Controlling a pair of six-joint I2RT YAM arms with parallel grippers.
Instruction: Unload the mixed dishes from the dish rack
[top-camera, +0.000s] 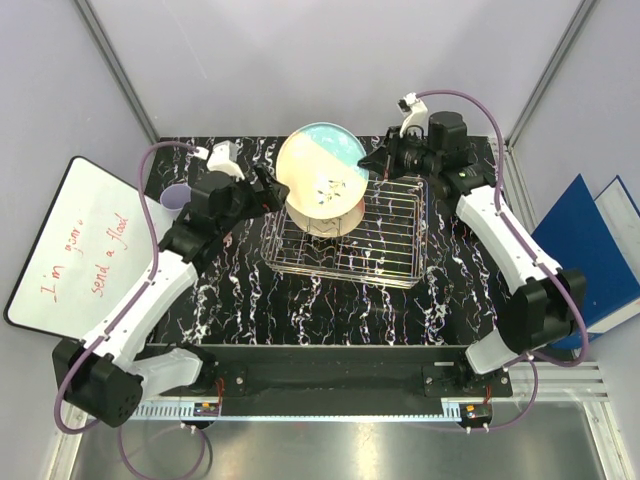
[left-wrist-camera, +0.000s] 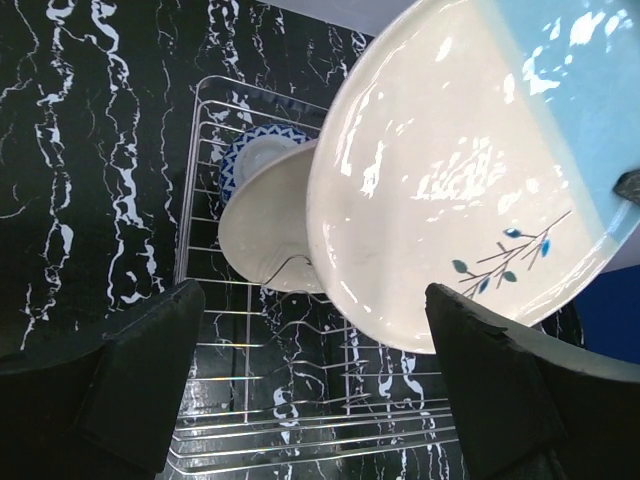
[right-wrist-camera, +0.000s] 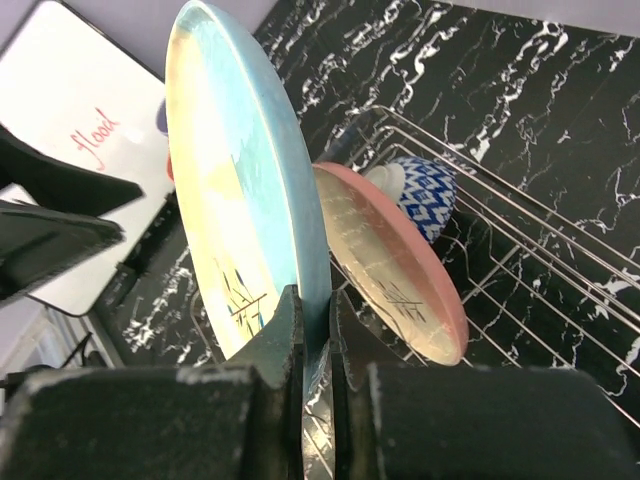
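Note:
A large cream plate with a blue band and a leaf sprig hangs above the rack, my right gripper shut on its blue edge. Beside the plate's left edge, my left gripper stands open, with no contact to be seen; its two fingers frame the rack in the left wrist view. In the wire dish rack a second plate, pink-rimmed, leans upright behind the held one. Next to it sits a blue-and-white patterned bowl, hidden from above by the plates.
On the counter left of the rack stands a purple cup, partly behind my left arm. A whiteboard lies at far left, a blue folder at far right. Dark marble in front of the rack is bare.

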